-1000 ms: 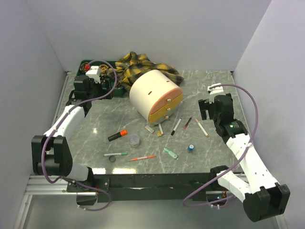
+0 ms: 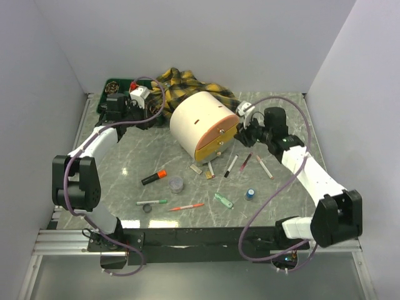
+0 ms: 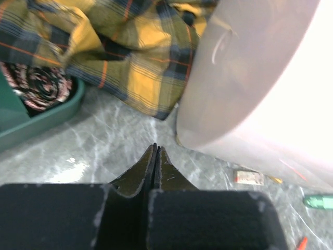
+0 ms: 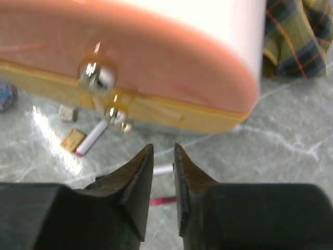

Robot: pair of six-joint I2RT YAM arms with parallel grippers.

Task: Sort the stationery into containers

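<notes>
A cream drum-shaped cabinet (image 2: 196,122) with pink and yellow drawers (image 4: 171,113) and shiny knobs stands mid-table. My left gripper is shut, nothing showing between its fingers, beside the cabinet's left side. My right gripper faces the drawer fronts, fingertips slightly apart; whether anything is between them is unclear. Loose stationery lies in front: an orange-black marker (image 2: 153,177), green pen (image 2: 151,202), orange pen (image 2: 185,206), mint tool (image 2: 222,200), blue cylinder (image 2: 249,194), clear round container (image 2: 175,185), and several pens and small blocks.
A green tray (image 3: 31,129) stands at the back left, next to a rumpled yellow plaid cloth (image 2: 178,81). Bare marble table (image 2: 125,156) shows at left and far right. Walls close in the sides and back.
My right arm has swung forward and left, from the table's right side up to the cabinet's drawer fronts. My left arm has shifted slightly toward the cabinet. The stationery is unmoved.
</notes>
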